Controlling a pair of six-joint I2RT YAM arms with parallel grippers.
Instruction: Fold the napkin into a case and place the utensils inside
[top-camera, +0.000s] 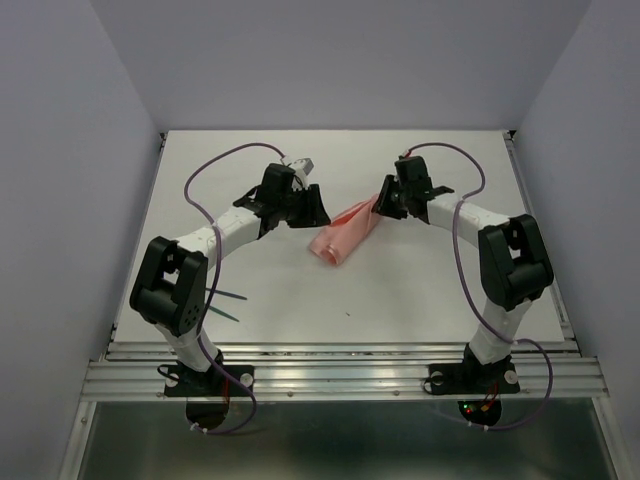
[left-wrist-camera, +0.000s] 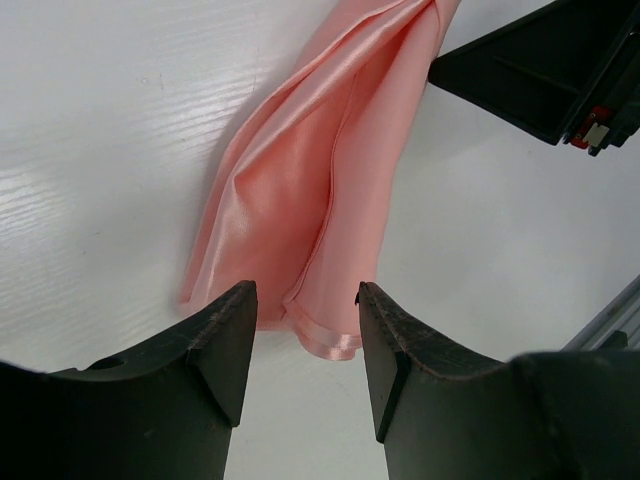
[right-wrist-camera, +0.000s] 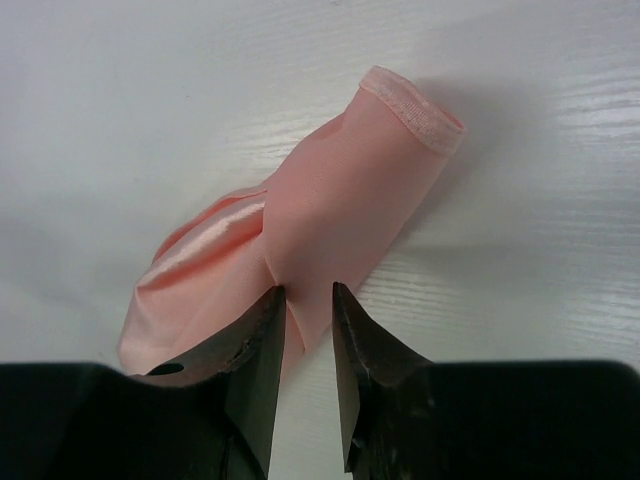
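The pink napkin (top-camera: 345, 232) lies folded in a long diagonal shape at mid-table, with loose folds along one side (left-wrist-camera: 337, 240). My left gripper is open above its lower-left end, nothing between the fingers. My right gripper is at the upper-right part of the napkin (right-wrist-camera: 360, 180), its fingers part open with a gap between the tips; whether cloth lies between them is unclear. The utensils (top-camera: 227, 295) lie at the lower left of the table, partly behind the left arm.
The front and back of the white table (top-camera: 420, 300) are mostly clear. A small dark speck lies below the napkin. Grey walls border the table.
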